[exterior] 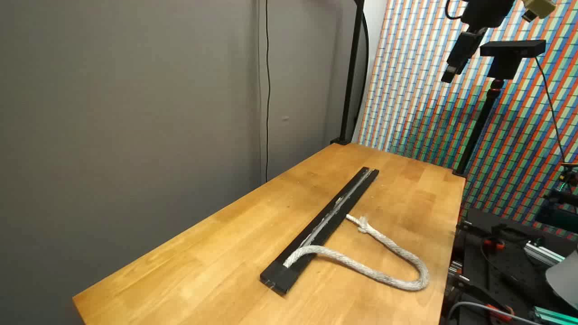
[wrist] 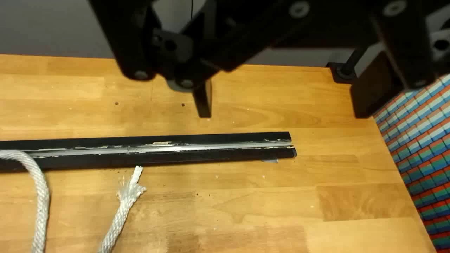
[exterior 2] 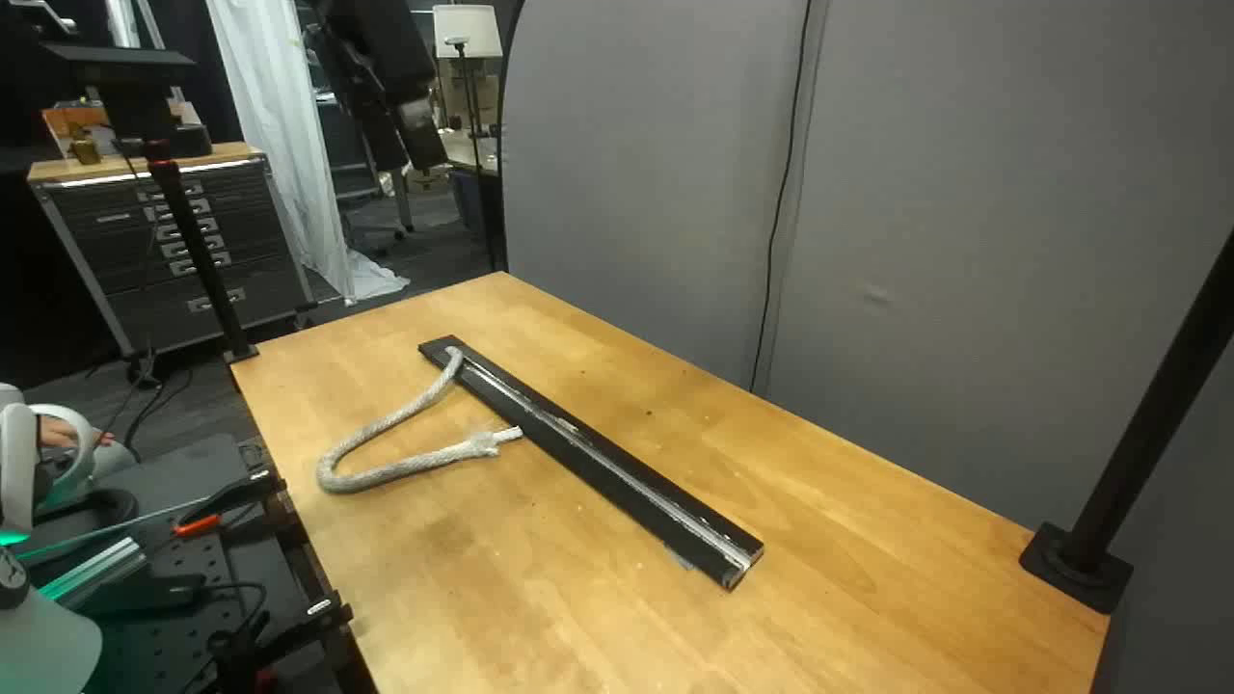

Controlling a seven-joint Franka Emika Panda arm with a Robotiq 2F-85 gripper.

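A black grooved bar (exterior: pixel 330 214) lies flat on the wooden table, a pale channel running along its length. The whitish rope (exterior: pixel 398 252) has one end at the groove near one end of the bar. From there it curves out over the bare wood in a wide loop. Its frayed end (wrist: pixel 130 192) rests on the table beside the bar's long side, outside the groove. High above the table, my gripper is open, its two fingers wide apart with empty space between them. In exterior view 2 its dark body (exterior 2: pixel 388 93) hangs high over the table.
Black posts rise from the table (exterior: pixel 179 276) at its corners, one (exterior 2: pixel 1140 428) by the grey wall and another (exterior: pixel 482 122) by the striped backdrop. Equipment (exterior 2: pixel 197 578) stands along one long edge. Around the bar and rope the tabletop is clear.
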